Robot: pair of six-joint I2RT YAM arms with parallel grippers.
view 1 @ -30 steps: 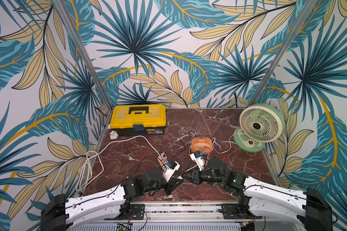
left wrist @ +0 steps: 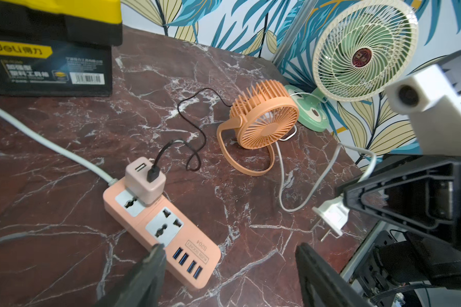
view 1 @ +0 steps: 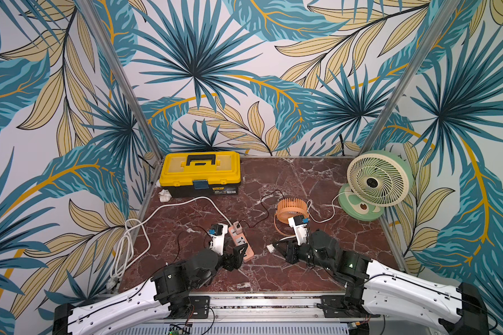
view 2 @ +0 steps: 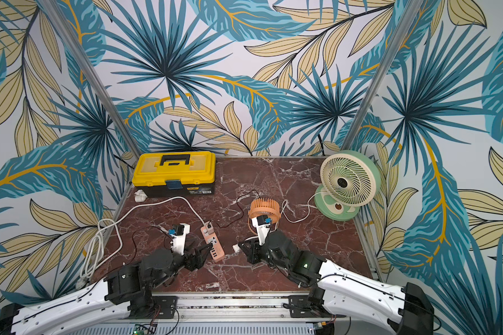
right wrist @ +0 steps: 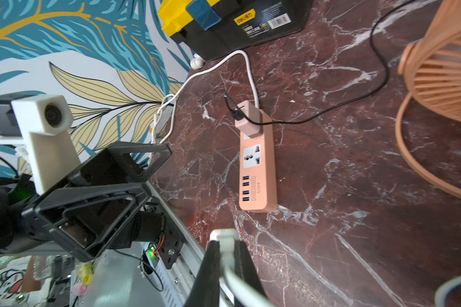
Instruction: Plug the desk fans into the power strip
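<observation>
The pink power strip [left wrist: 187, 240] lies on the table, a pink adapter [left wrist: 145, 180] with a black cable standing in one end socket. Its middle socket [left wrist: 164, 225] is bare. My left gripper is open just above the strip's USB end, nothing between its fingers. The right gripper is shut on a white plug [right wrist: 224, 236]. In the left wrist view this plug [left wrist: 334, 214] hangs over bare table with its prongs pointing down. Its white cord runs back past the orange fan [left wrist: 269, 120] toward the green fan [left wrist: 364, 50], partly hidden.
A yellow and black toolbox [view 1: 200, 172] stands at the back left. The strip's white cable [view 1: 167, 205] loops along the left side. The orange fan's black cable [left wrist: 202, 135] crosses the table behind the strip. The table front is mostly bare.
The two grippers were close together near the plug; now they stand apart. My left gripper has moved left and back over the strip, and the right one slightly to the right, with the plug.
</observation>
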